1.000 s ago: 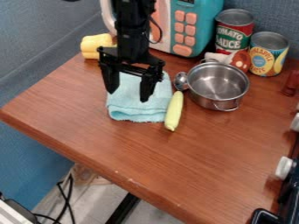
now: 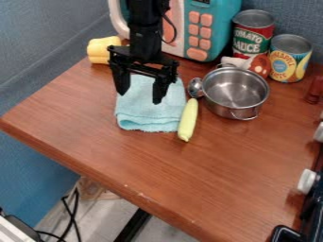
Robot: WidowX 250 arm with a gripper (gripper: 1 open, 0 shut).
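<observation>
My black gripper [image 2: 139,85] hangs over the light blue folded cloth [image 2: 147,115] on the wooden table [image 2: 139,170], its two fingers pointing down at the cloth's upper part, apart from each other. Whether they touch the cloth is hard to tell, and nothing clearly shows between them. A pale yellow corn cob [image 2: 188,121] lies along the cloth's right edge, beside a steel pot [image 2: 236,91].
A toy microwave [image 2: 201,28] stands at the back, with a tomato sauce can [image 2: 250,36] and another can [image 2: 289,59]. A yellow object [image 2: 101,50] sits back left. Black appliances line the right edge. The front left is clear.
The gripper has shifted slightly, its fingers a little higher or further back over the cloth than a second ago. The other things have not visibly moved.
</observation>
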